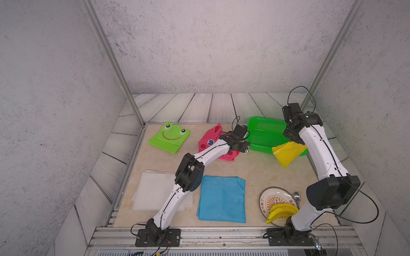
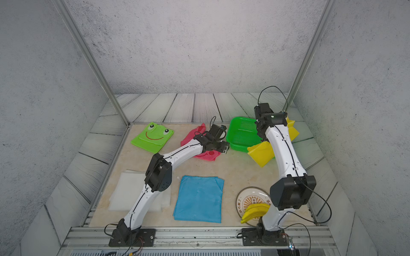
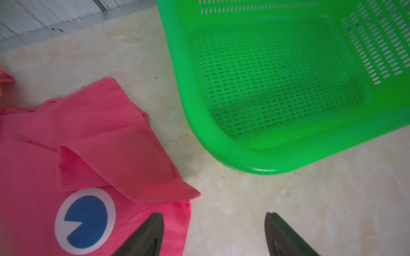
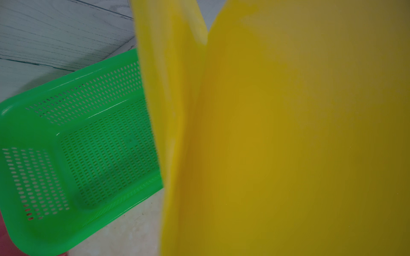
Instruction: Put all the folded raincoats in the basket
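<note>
The yellow raincoat point(image 1: 287, 152) hangs from my right gripper point(image 1: 293, 138) at the basket's right end and fills much of the right wrist view; the fingers are hidden, but it is shut on the cloth. The green basket point(image 2: 241, 132) is empty in the part that shows. My left gripper is low beside the basket's near left corner, over the edge of a pink folded cloth point(image 3: 102, 153). Its two fingertips show apart, with floor between them; how far it is shut is unclear.
A green frog cloth point(image 1: 168, 138) lies back left, white sheets point(image 1: 153, 189) and a blue cloth point(image 1: 221, 199) in front. A plate point(image 1: 271, 194) with bananas point(image 1: 281, 211) is front right. Bare table shows between basket and plate.
</note>
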